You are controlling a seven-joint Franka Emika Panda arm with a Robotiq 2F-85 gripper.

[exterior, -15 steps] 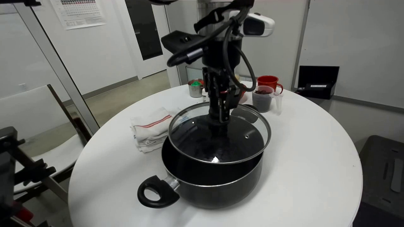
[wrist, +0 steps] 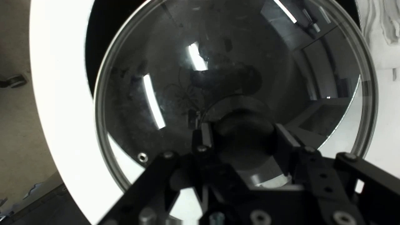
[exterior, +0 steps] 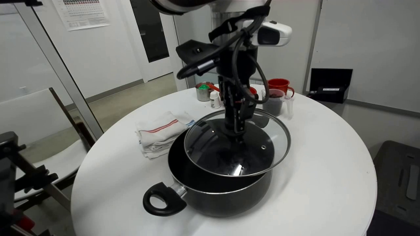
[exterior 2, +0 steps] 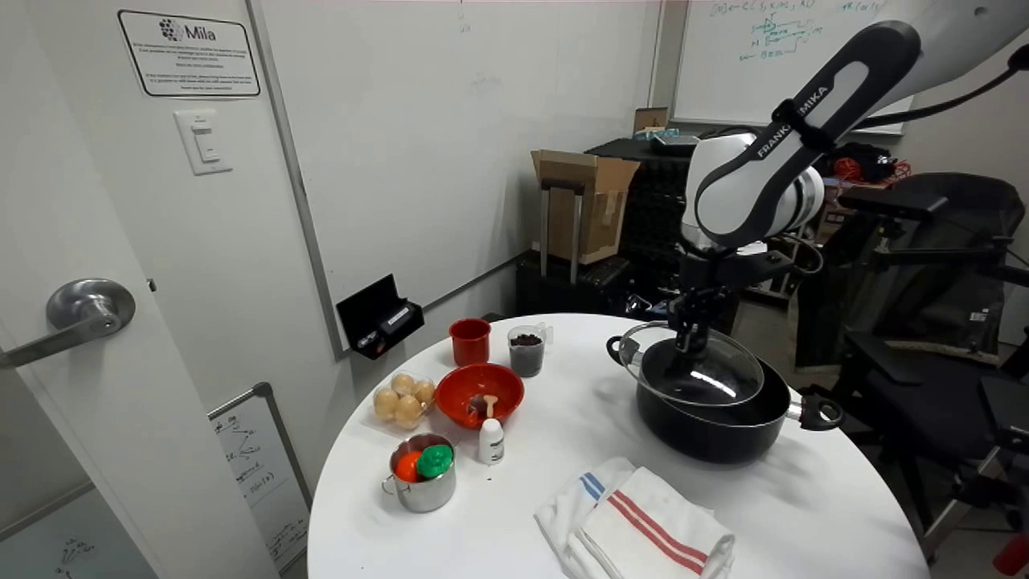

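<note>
A glass lid (exterior: 252, 157) with a metal rim hangs tilted over the black pot (exterior: 232, 202), offset toward the pot's far right side in exterior view 1. My gripper (exterior: 235, 127) is shut on the lid's black knob (wrist: 243, 138), which sits between the two fingers in the wrist view. Part of the pot's dark inside shows past the lid's near left edge. Whether the lid's rim touches the pot cannot be told. In exterior view 2 the lid (exterior 2: 709, 371) covers the pot's left part, leaving the side by the right handle (exterior 2: 820, 411) open.
A folded striped towel (exterior 2: 656, 521) lies beside the pot. Farther along the table stand a red bowl (exterior 2: 497, 381), a red mug (exterior 2: 470, 342), a measuring cup (exterior 2: 526, 355), a white bottle (exterior 2: 491, 442), a steel pot (exterior 2: 429, 490) and a pack of eggs (exterior 2: 403, 400).
My gripper and the lid have shifted to the right and somewhat lower in exterior view 1. The knob is still held. The pot and towel have stayed put.
</note>
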